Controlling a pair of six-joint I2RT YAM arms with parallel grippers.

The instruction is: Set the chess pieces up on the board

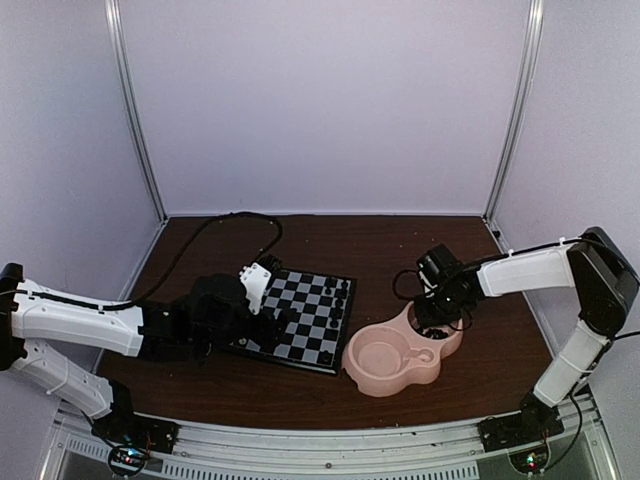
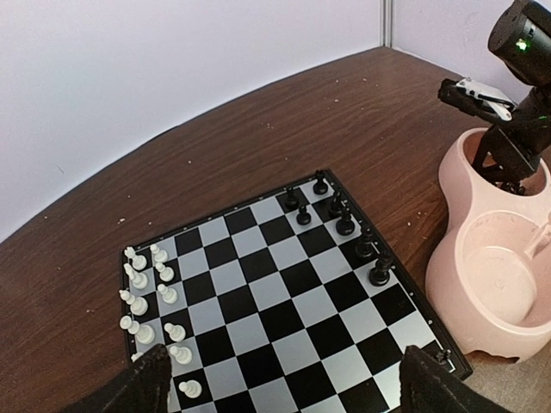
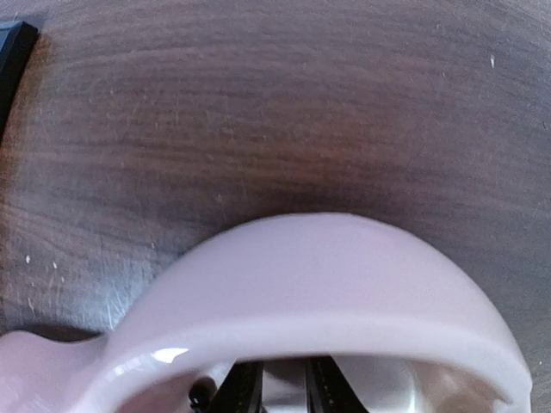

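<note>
The chessboard [image 2: 297, 351] carries a double row of white pieces [image 2: 139, 305] along its left side. Several black pieces [image 2: 345, 226] stand near its far right edge, and one small dark piece [image 2: 442, 355] is at the near right corner. My left gripper hovers over the board, open and empty. Inside the far bowl of the pink container [image 1: 390, 386] is my right gripper, its fingers partly apart with no piece visible between them. A black piece [image 3: 201, 393] shows just left of those fingers; the fingertips' lower ends are out of view.
The container's near bowl [image 1: 381, 358] looks empty. Its raised rim [image 3: 327, 331] surrounds the right fingers closely. Bare brown table [image 1: 370, 250] lies behind the board and container, with white walls around.
</note>
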